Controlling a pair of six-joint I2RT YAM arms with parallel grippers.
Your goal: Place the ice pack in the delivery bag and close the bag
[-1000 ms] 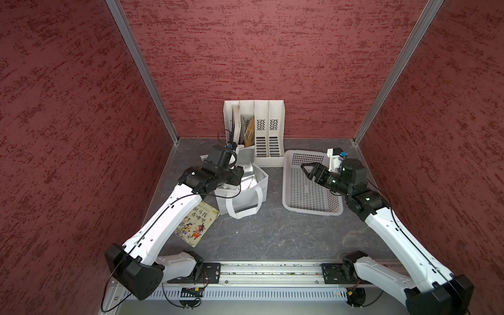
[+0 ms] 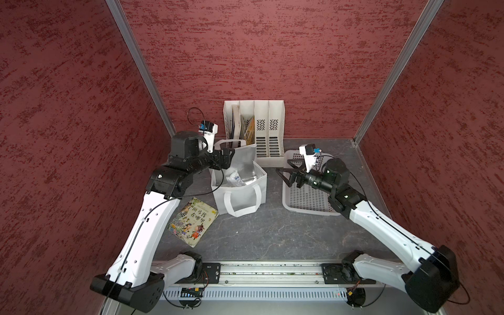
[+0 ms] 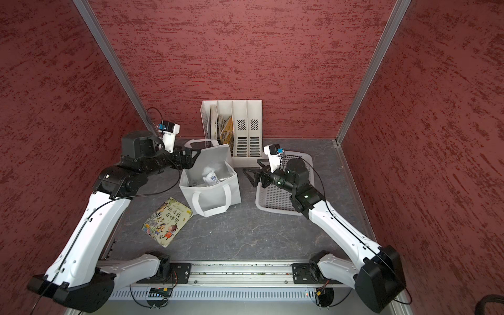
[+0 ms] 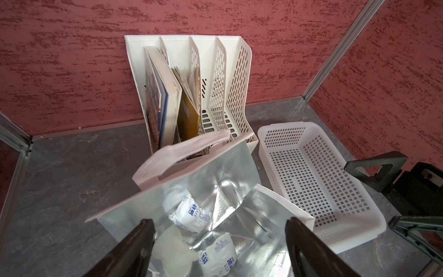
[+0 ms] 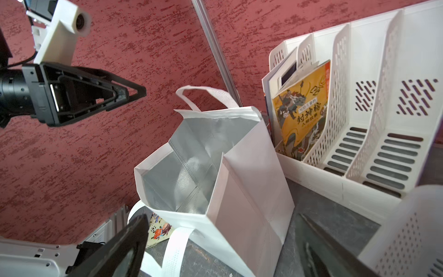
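Observation:
The white delivery bag (image 2: 244,199) stands open mid-table, its silver lining showing. Inside lie white ice packs with blue print (image 4: 191,214), one near the back, another (image 4: 219,256) lower, beside a paler pouch (image 4: 173,254). My left gripper (image 2: 225,157) hangs open above the bag's upper left, with nothing between its fingers. My right gripper (image 2: 286,173) stands open and empty right of the bag, over the near left of the basket.
A white file rack (image 2: 275,131) with books stands behind the bag. A plastic basket (image 2: 309,204) sits at right. A picture book (image 2: 191,223) lies left front. The front middle of the table is clear.
My left arm has risen up and to the left out of the bag area, uncovering the ice pack inside. My right gripper has moved left toward the bag.

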